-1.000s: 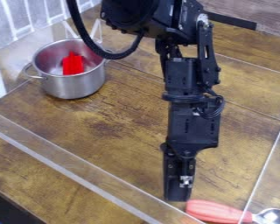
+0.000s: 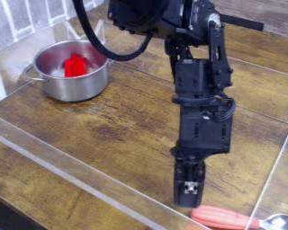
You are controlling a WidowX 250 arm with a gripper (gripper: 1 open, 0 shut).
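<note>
My black gripper [image 2: 189,189] points down near the bottom centre of the view, low over the wooden table, its fingertips just above the red handle of a utensil [image 2: 221,216] that lies at the bottom edge and has a metal head at the right. The fingers look shut, with nothing visible between them. A steel pot [image 2: 65,84] with side handles stands at the upper left, with a red object [image 2: 75,66] inside.
Bare wooden table [image 2: 93,144] fills the middle and left. A pale, see-through strip runs diagonally along the lower left, and a dark item sits in the bottom left corner.
The arm and gripper have shifted very slightly; the utensil and pot look unmoved.
</note>
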